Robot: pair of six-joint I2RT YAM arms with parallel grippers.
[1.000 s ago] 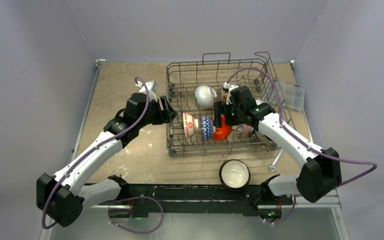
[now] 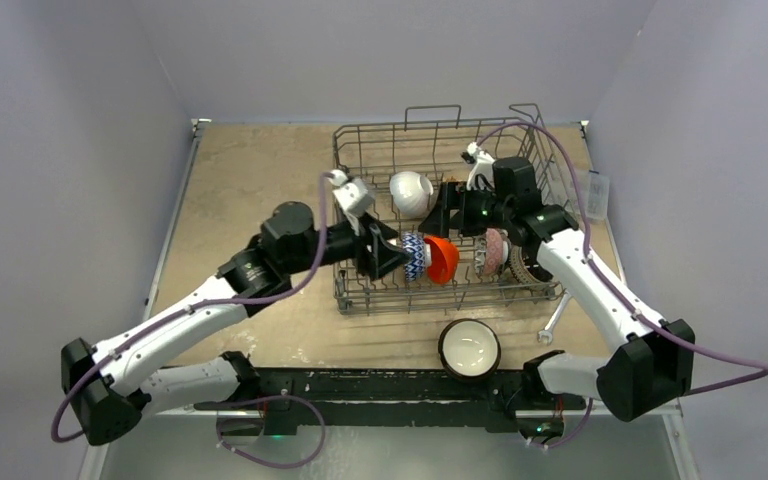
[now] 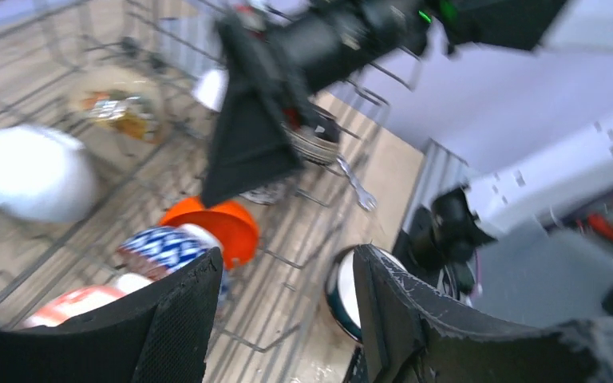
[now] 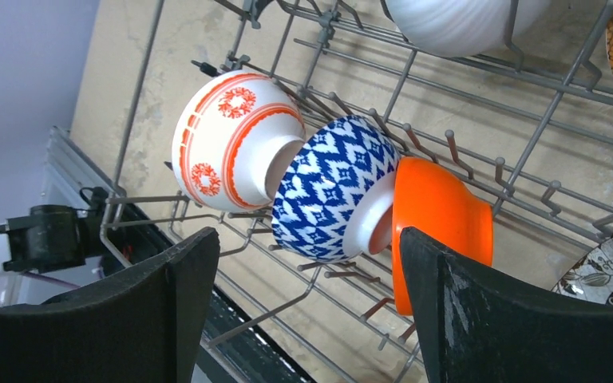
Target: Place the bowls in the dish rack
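A wire dish rack (image 2: pixel 435 300) holds several bowls: white (image 2: pixel 410 192), orange-patterned (image 4: pixel 235 144), blue-patterned (image 2: pixel 414 256), orange (image 2: pixel 442 262), and others at right. A dark-rimmed bowl with white inside (image 2: pixel 469 349) stands on the counter in front of the rack. My left gripper (image 2: pixel 380 255) is open above the rack's left front, covering the orange-patterned bowl in the top view; its fingers point toward that loose bowl in the left wrist view. My right gripper (image 2: pixel 448 210) is open above the rack's middle, over the blue and orange bowls.
A wrench (image 2: pixel 554 318) lies right of the loose bowl. A clear container (image 2: pixel 590 195) is to the right of the rack. The counter left of the rack (image 2: pixel 240 330) is clear. Both arms are close together over the rack.
My left gripper has swung right and forward from the rack's left edge to over its front. My right gripper has shifted slightly up and right in the top view.
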